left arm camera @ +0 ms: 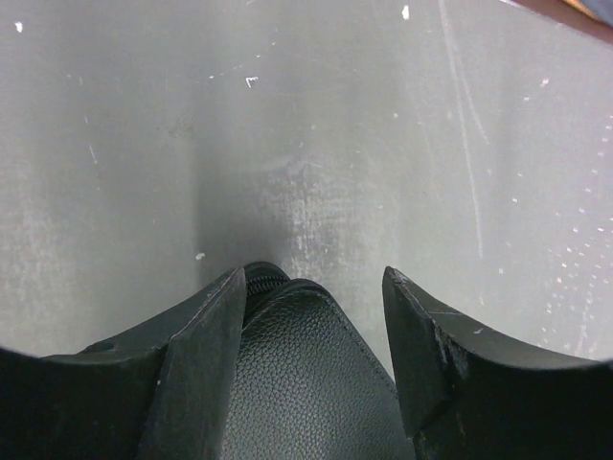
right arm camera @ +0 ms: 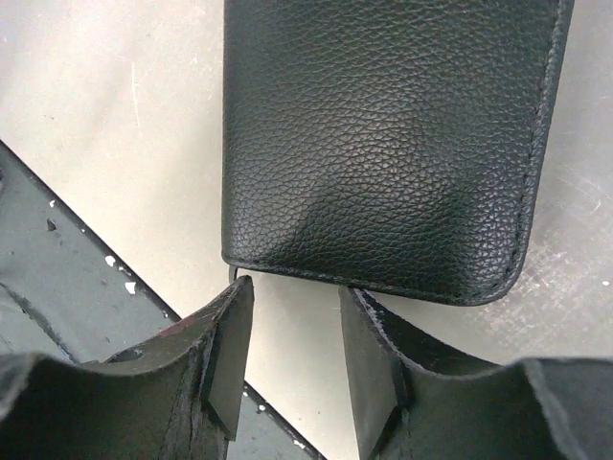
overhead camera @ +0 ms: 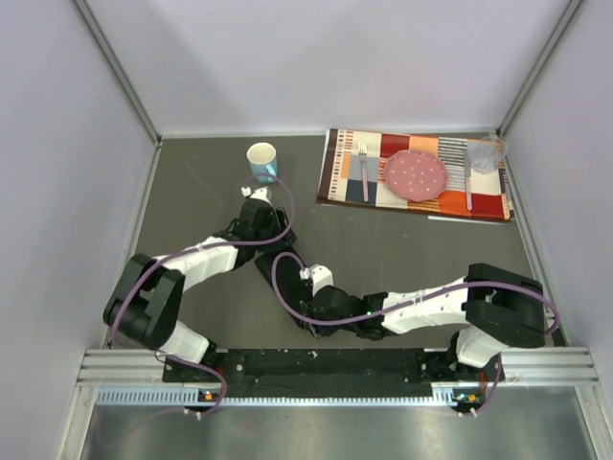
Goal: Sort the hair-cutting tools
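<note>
A black leather zip case [overhead camera: 284, 280] lies slanted on the grey table at the front left, partly hidden by both arms. In the left wrist view, one zipped end of the case [left arm camera: 306, 383] lies between the parted fingers of my left gripper, which is part open. At the case's front end, in the right wrist view, the lower edge of the leather case [right arm camera: 374, 163] runs just beyond the fingertips of my right gripper. Those fingers stand apart, and only bare table shows between them. No cutting tools are visible except the table knife.
A light blue mug [overhead camera: 262, 162] stands at the back left, behind my left gripper. At the back right, a patterned placemat [overhead camera: 383, 196] carries a fork, a pink plate [overhead camera: 416, 175], a knife and a clear cup [overhead camera: 487, 154]. The table's centre is clear.
</note>
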